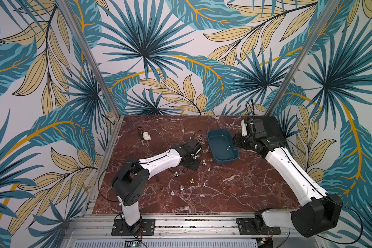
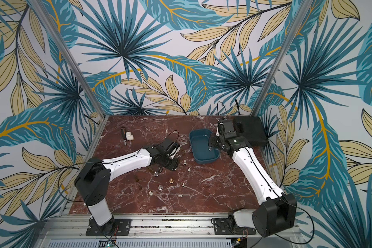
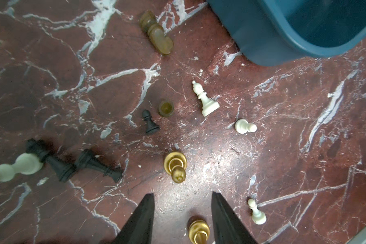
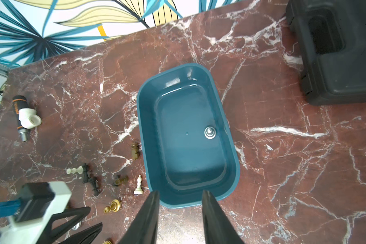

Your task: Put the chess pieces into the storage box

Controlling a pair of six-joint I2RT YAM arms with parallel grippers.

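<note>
Chess pieces lie scattered left of and before the blue box: a gold piece, another gold piece, white bishop, black pawn, fallen black pieces and several others. One silvery piece is inside the box. My left gripper hangs above the pieces, fingers apart and empty, the lower gold piece between them in view from above. My right gripper is open and empty, raised at the box's right side.
A black case stands at the back right. A dark cylinder with white fitting lies at the back left. The table's right front is fairly clear.
</note>
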